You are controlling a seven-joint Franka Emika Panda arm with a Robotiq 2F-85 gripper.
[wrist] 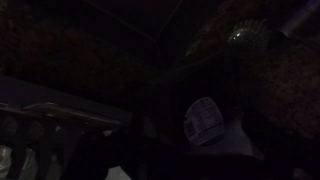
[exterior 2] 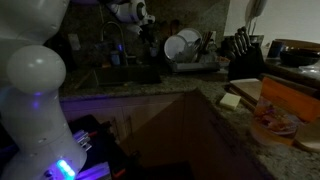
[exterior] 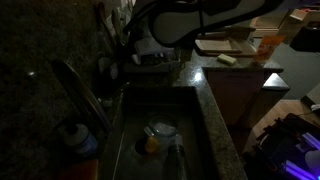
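Observation:
My gripper (exterior 2: 152,46) hangs by the dish rack behind the sink, at the end of the arm reaching in from the left in exterior view 2. Its fingers stand open, though the fingers are hard to make out in the dark. Below them in the wrist view is a dark item with a pale printed label (wrist: 205,120); whether the fingers touch it cannot be told. The dish rack (exterior 2: 193,66) carries white plates (exterior 2: 183,44).
The sink (exterior: 128,160) contains a clear bowl (exterior: 162,128) and a yellow-orange round thing (exterior: 151,145). Right of the rack stand a knife block (exterior 2: 242,66), a pale block (exterior 2: 230,101) and an orange bag (exterior 2: 284,100). A bottle (exterior: 75,135) stands left of the sink.

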